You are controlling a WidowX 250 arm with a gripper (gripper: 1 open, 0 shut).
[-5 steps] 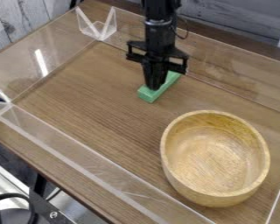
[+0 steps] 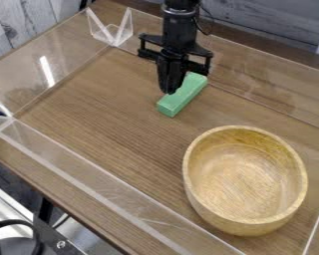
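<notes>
My black gripper [image 2: 170, 80] hangs over the upper middle of the wooden table, its tip just above and left of a green rectangular block [image 2: 185, 95]. The block lies flat at a slant on the table, mostly uncovered. The gripper looks shut, with nothing visible held in it.
A large tan round bowl [image 2: 243, 214] stands at the lower right. Clear plastic pieces are at the top left corner of the table and along its left edge. Black cables lie at the bottom left. The table [image 2: 96, 120] is otherwise clear left of the block.
My gripper has risen slightly toward the back, and more of the green block now shows beneath it. The block stays in about the same place.
</notes>
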